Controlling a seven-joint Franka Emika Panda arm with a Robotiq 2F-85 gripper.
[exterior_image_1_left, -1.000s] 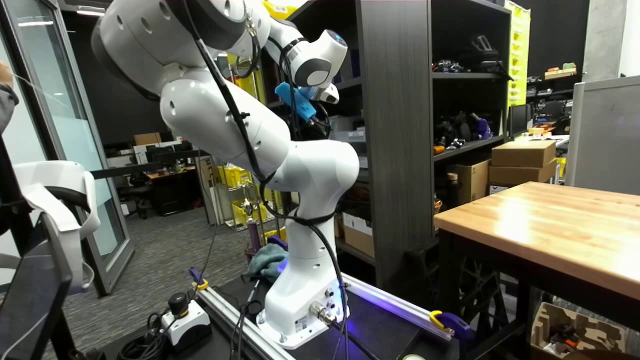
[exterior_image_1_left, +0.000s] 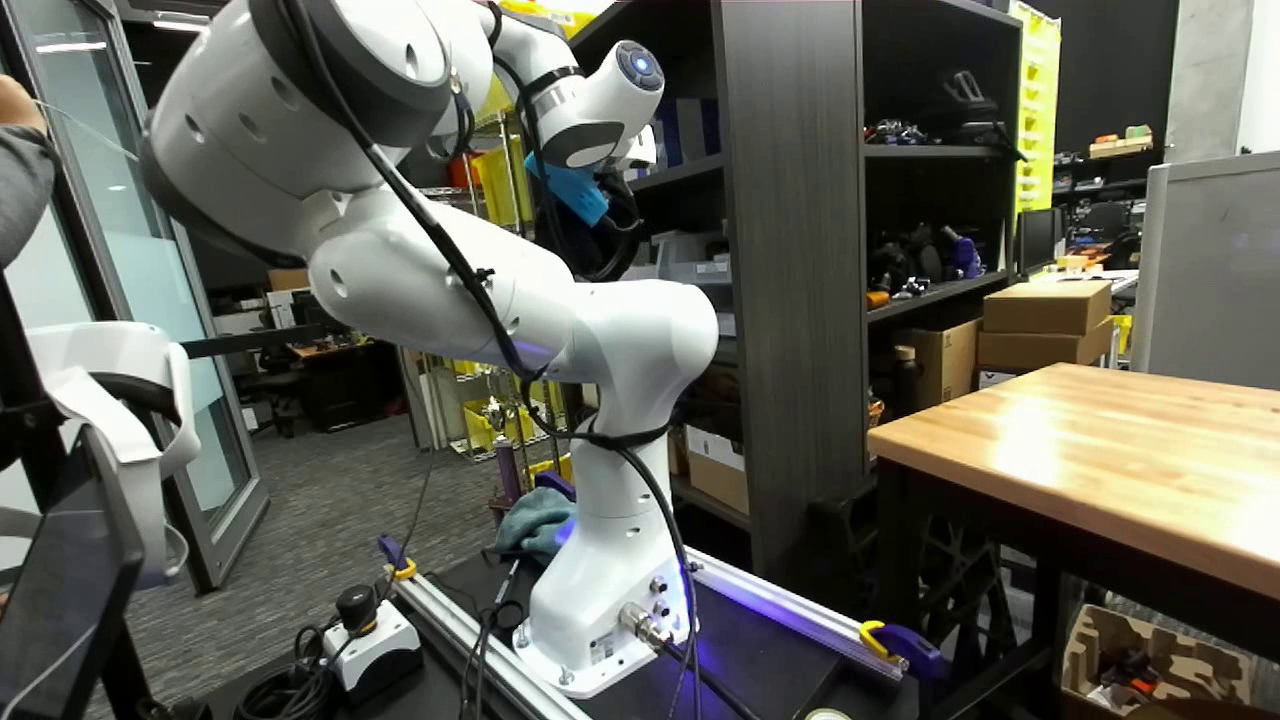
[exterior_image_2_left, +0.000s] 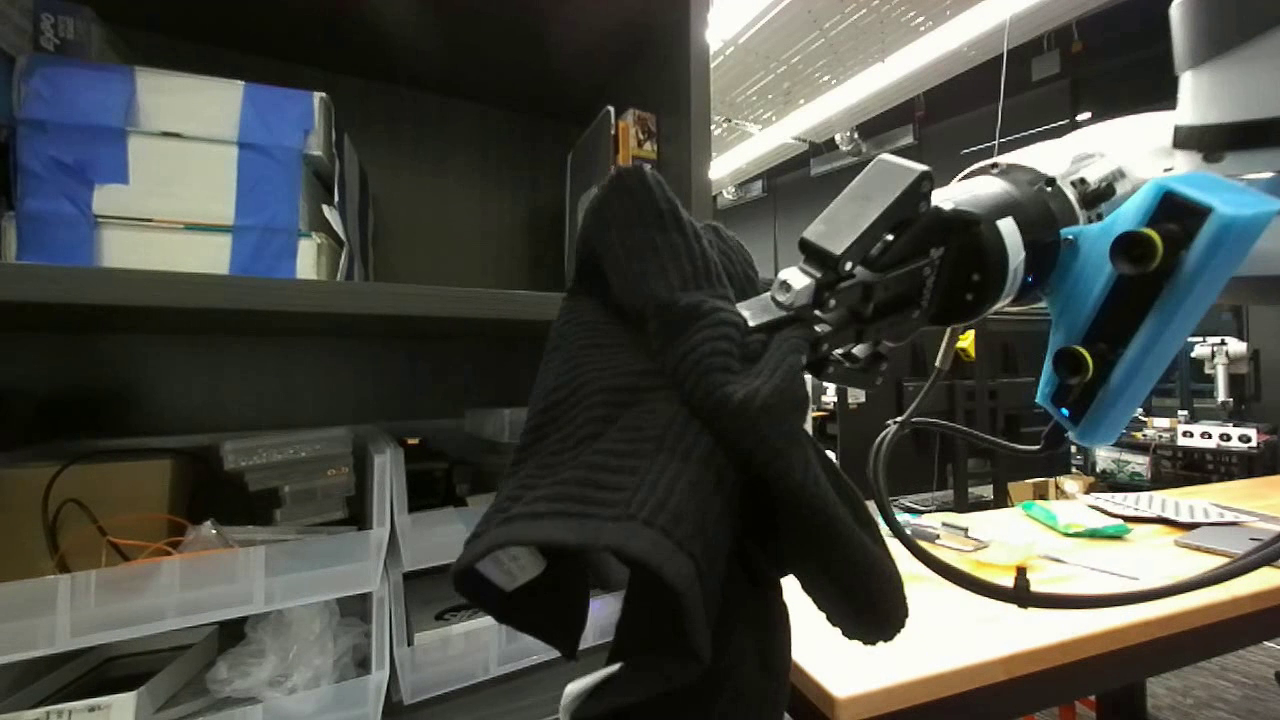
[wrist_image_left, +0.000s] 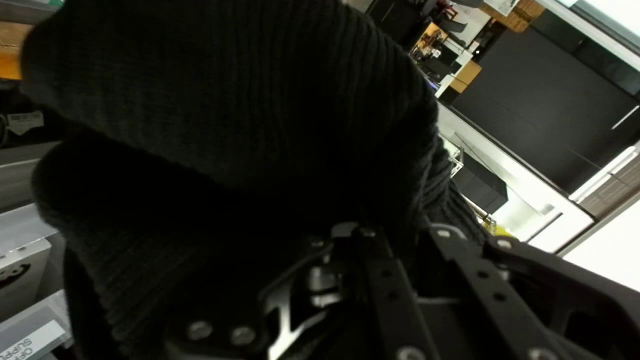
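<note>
In exterior view 2 a black ribbed knit garment (exterior_image_2_left: 648, 420) hangs in loose folds in front of the dark shelving. My gripper (exterior_image_2_left: 774, 318) is shut on its upper right part, and the cloth hides the fingertips. The same dark knit (wrist_image_left: 252, 102) fills much of the wrist view, bunched against the gripper. From exterior view 1 the gripper is hard to make out, with the blue camera mount (exterior_image_1_left: 570, 190) and dark shapes beside the shelf.
A dark shelf (exterior_image_2_left: 396, 294) with taped boxes (exterior_image_2_left: 180, 168) stands behind the garment, above clear plastic bins (exterior_image_2_left: 276, 576). To the right is a wooden table (exterior_image_2_left: 960, 648). A black cable (exterior_image_2_left: 936, 564) loops below the wrist.
In exterior view 1 the arm's upper links and wrist have shifted left; the blue mount sits slightly further left. The arm's base and surroundings look the same.
</note>
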